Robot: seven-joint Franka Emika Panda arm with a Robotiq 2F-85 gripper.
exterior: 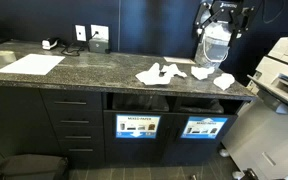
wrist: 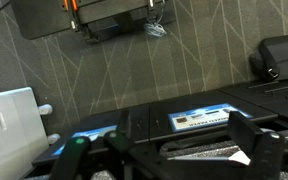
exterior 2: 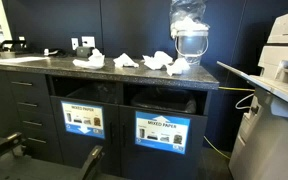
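Note:
Several crumpled white papers lie on the dark speckled counter (exterior: 94, 75); one crumpled paper (exterior: 224, 81) is near its right end. They also show along the counter in exterior view 2, including a paper wad (exterior 2: 125, 61). Below the counter are two dark bin openings, with a left label (exterior: 137, 126) and a right label (exterior: 203, 127) reading mixed paper. In the wrist view my gripper stands open, its dark fingers apart, with nothing seen between them but the cabinet front and a label (wrist: 201, 117) beyond.
A flat white sheet (exterior: 32, 64) lies at the counter's left. A white bucket (exterior 2: 191, 43) with a clear plastic bag stands at the back right. A printer (exterior 2: 274, 95) stands to the right of the cabinet. Carpeted floor (wrist: 174, 70) shows open in front.

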